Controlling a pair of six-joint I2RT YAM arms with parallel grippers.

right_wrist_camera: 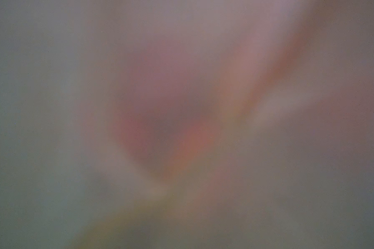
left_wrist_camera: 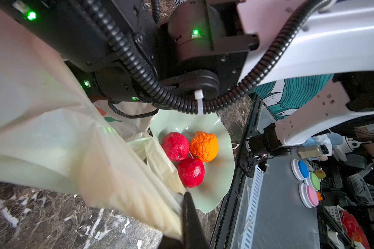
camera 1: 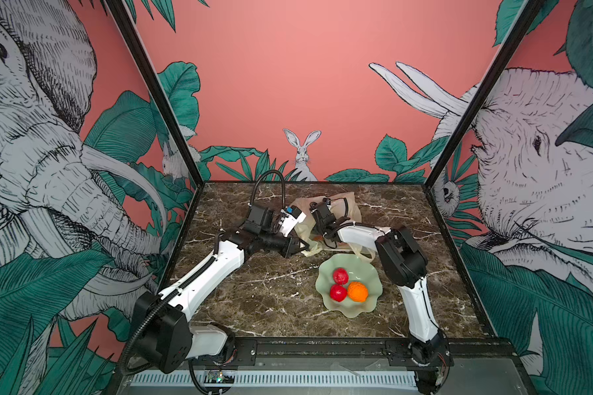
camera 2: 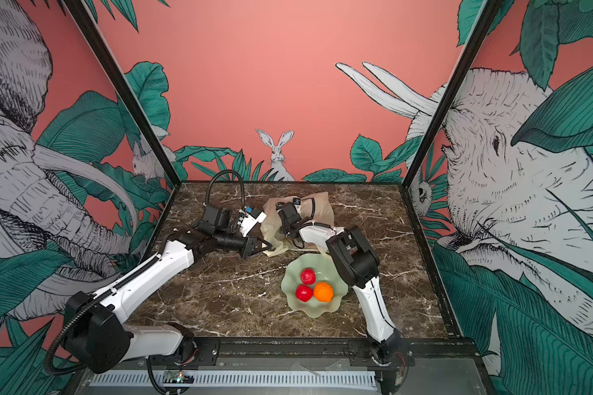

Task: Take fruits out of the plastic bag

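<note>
A pale plastic bag (left_wrist_camera: 70, 137) lies at the back middle. My left gripper (camera 1: 300, 247) is shut on a twisted edge of it, clear in the left wrist view. My right gripper (camera 1: 318, 214) is in among the bag; its fingers are hidden, and the right wrist view is only a blur of pale, pinkish and orange tones. In front of the bag a green scalloped bowl (camera 1: 369, 276) holds two red fruits (left_wrist_camera: 176, 145) and an orange fruit (left_wrist_camera: 203, 146).
The dark marble table (camera 2: 197, 296) is clear at front left and at the right edge. Frame rails border it, and both arms reach over it.
</note>
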